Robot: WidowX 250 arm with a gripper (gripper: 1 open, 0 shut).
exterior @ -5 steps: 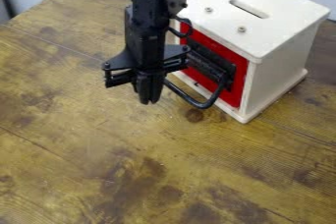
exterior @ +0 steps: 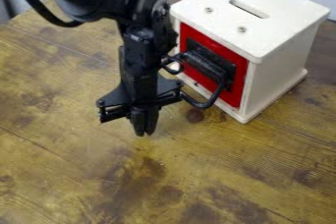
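My gripper (exterior: 143, 124) hangs low over the wooden table (exterior: 79, 169), just left of a white wooden box (exterior: 276, 61) with a red front panel (exterior: 230, 93) and a dark fixture on that panel. The fingers are shut, with nothing visible between them. A black U-shaped handle partly hides the red front.
The box has a slot and metal fittings on its top and fills the upper right. A small dark round mark or object (exterior: 195, 115) lies by the box's front. The table's left and lower areas are clear. A pale wall runs along the back.
My gripper has moved down toward the tabletop and slightly left over the last second. The box has not moved.
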